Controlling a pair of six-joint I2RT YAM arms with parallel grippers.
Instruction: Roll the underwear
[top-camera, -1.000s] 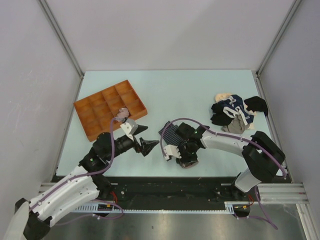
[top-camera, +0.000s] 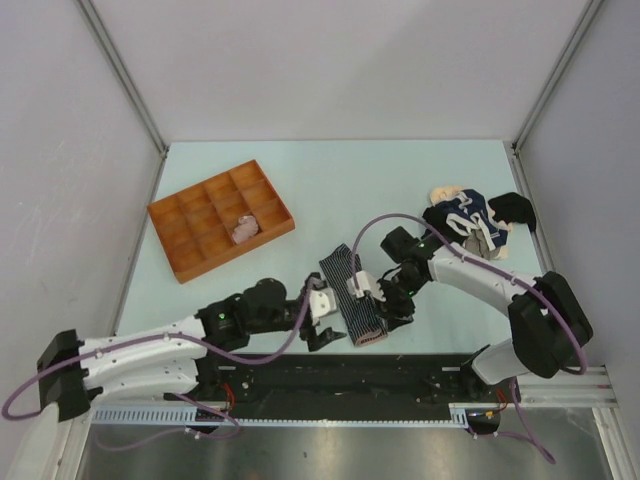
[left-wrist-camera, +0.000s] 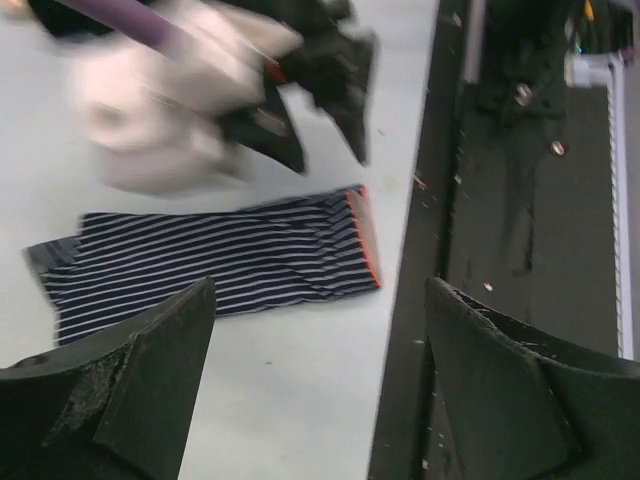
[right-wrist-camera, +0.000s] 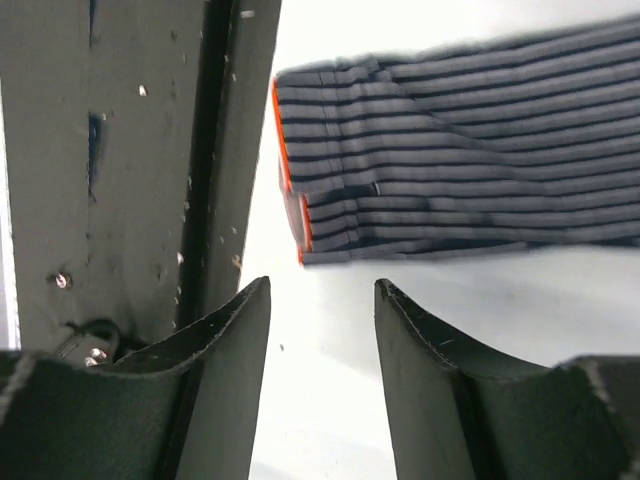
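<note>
The dark striped underwear (top-camera: 342, 275) lies lengthwise in the middle front of the table, its lower end by the front edge, where the right wrist view shows a folded band with orange trim (right-wrist-camera: 340, 130). My left gripper (top-camera: 318, 335) is just left of that end; in its wrist view (left-wrist-camera: 320, 350) the fingers stand apart, empty, with the underwear beyond. My right gripper (top-camera: 390, 320) is at the right of the same end; in its wrist view (right-wrist-camera: 320, 290) the fingers are apart with nothing between them, the fabric just beyond the tips.
An orange compartment box (top-camera: 180, 215) with a pink cloth (top-camera: 246, 228) sits at back left. A pile of clothes (top-camera: 475, 215) lies at the right. The back middle of the table is clear. The dark front edge runs close by both grippers.
My left gripper has moved down and right toward the underwear's lower end. My right gripper and arm have shifted right.
</note>
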